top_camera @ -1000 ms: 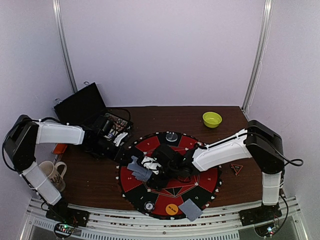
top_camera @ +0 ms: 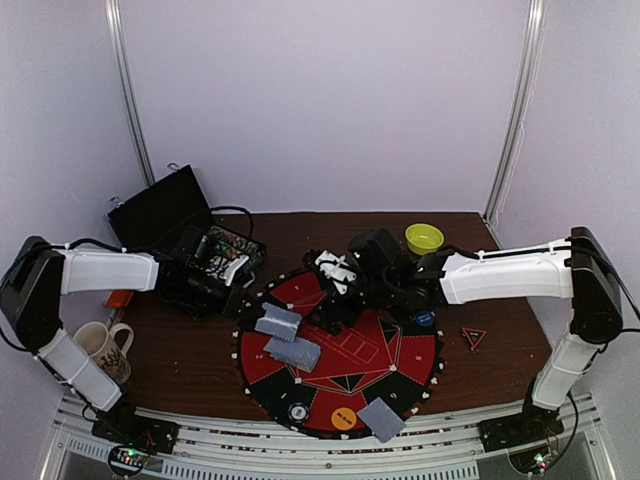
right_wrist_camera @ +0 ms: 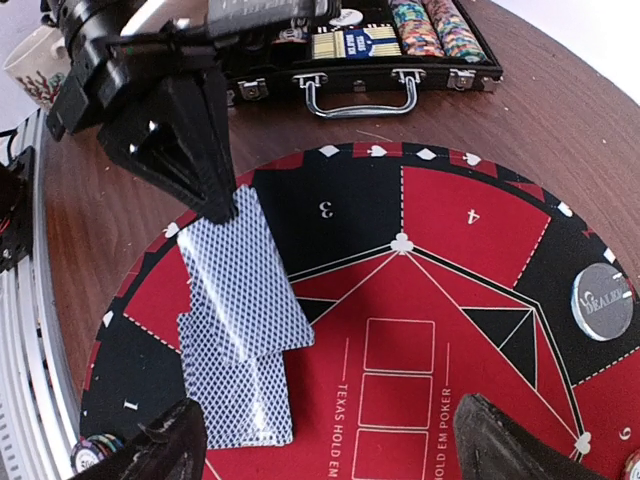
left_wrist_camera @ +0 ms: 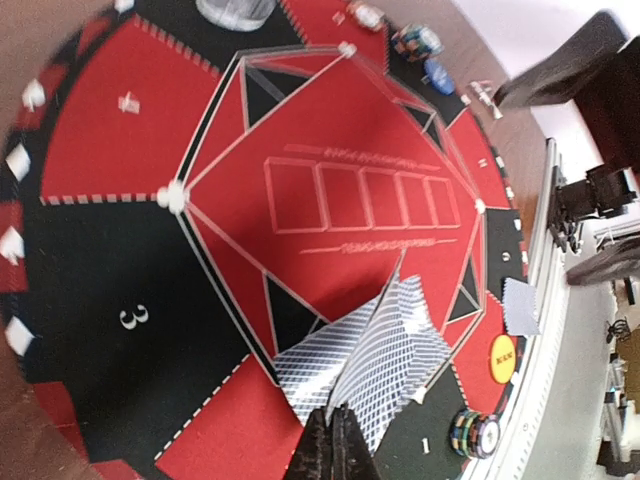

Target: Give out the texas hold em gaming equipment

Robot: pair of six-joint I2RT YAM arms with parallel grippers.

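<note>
My left gripper is at the left side of the round poker mat, shut on one end of a silver-blue patterned playing card. In the left wrist view that card appears almost edge-on, stretching away from the closed fingertips. A second card of the same pattern lies on the mat, partly covered by the held one. My right gripper stands open over the mat's centre, nothing between its fingers. Another card rests at the mat's front edge, beside a yellow disc.
An open black case with chips stands at the back left, and a mug at the front left. A yellow-green bowl sits at the back right. The dealer disc and a chip stack are on the mat.
The right gripper has moved away from the cards, toward the back right. The left gripper has shifted only slightly, and its card is now more fully in view from above.
</note>
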